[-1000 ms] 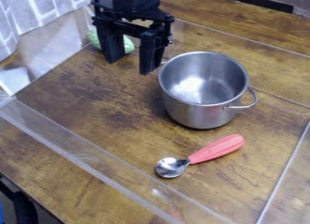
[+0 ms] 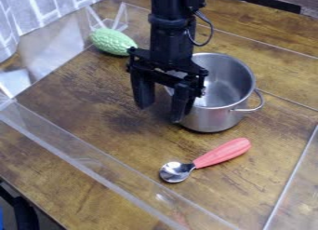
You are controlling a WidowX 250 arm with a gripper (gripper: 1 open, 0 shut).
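The black gripper (image 2: 162,101) hangs over the left side of the steel pot (image 2: 230,94), lower part in front of it, with its fingers pointing down. Its fingers look apart, and I see nothing held between them. A spoon with a red handle (image 2: 221,154) lies on the wooden table (image 2: 87,131) in front of the pot, its metal bowl toward the lower left. A pale green bumpy vegetable-like object (image 2: 112,41) lies at the back left, behind the arm.
Clear plastic edging runs along the left and right of the workspace. The table's left-middle and the area behind the pot to the right are free. A whitish curtain or sheet stands at the top left.
The gripper has come down and toward the front right, now covering part of the pot. The pot, spoon and green object have not visibly moved.
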